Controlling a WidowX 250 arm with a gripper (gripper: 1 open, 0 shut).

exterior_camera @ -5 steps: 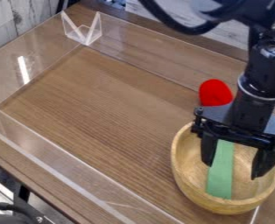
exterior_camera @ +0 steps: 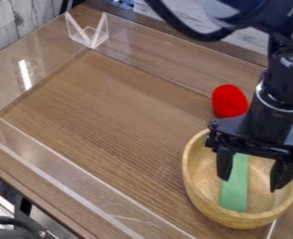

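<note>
My black gripper (exterior_camera: pixel 244 158) stands open over a yellow bowl (exterior_camera: pixel 199 191) at the lower right of the camera view, its two fingers spread on either side. A green block (exterior_camera: pixel 234 194) lies in the bowl between and below the fingers, its upper end partly hidden by the gripper. A red round object (exterior_camera: pixel 230 101) sits just behind the gripper, to its upper left.
The wooden table (exterior_camera: pixel 99 121) is clear across the middle and left. A clear V-shaped plastic piece (exterior_camera: pixel 90 31) stands at the back left. The table's edge runs along the lower left.
My gripper has shifted slightly down from where it was, with a little less of the green block showing below it. The bowl and block look unmoved.
</note>
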